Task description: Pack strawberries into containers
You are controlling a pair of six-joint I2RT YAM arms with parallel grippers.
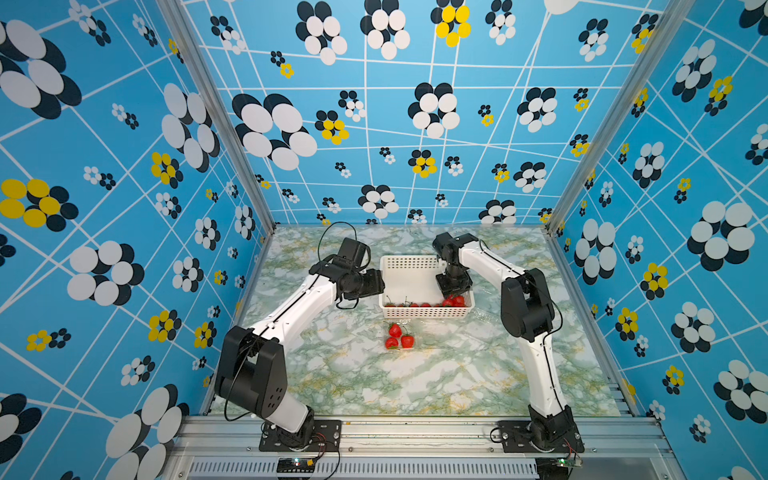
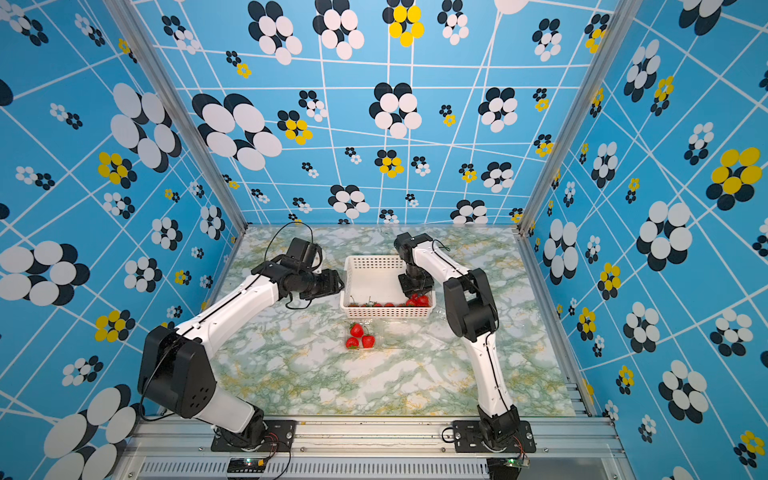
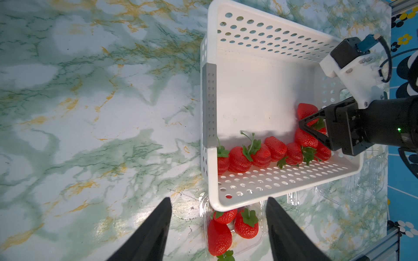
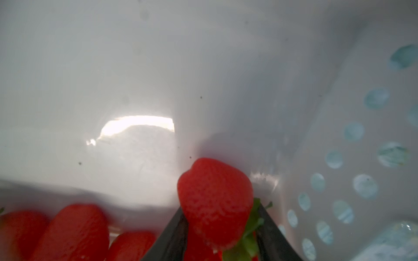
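Note:
Inside the white perforated basket (image 3: 209,174), several strawberries (image 3: 276,148) lie in a row along the near wall, with more bunched at the right corner. My right gripper (image 1: 453,294) reaches down into that corner. In the right wrist view, its fingers (image 4: 175,237) stand on either side of a strawberry (image 4: 215,198); I cannot tell if they press on it. My left gripper is open and empty, above the table at the basket's left side. A clear container (image 3: 251,248) in front of the basket holds three strawberries (image 1: 407,341).
Other clear plastic containers (image 3: 368,174) stand on the table just beyond the basket's near right corner in the left wrist view. The marble-patterned table (image 1: 344,376) is otherwise clear to the left and in front. Both arms share the space around the basket.

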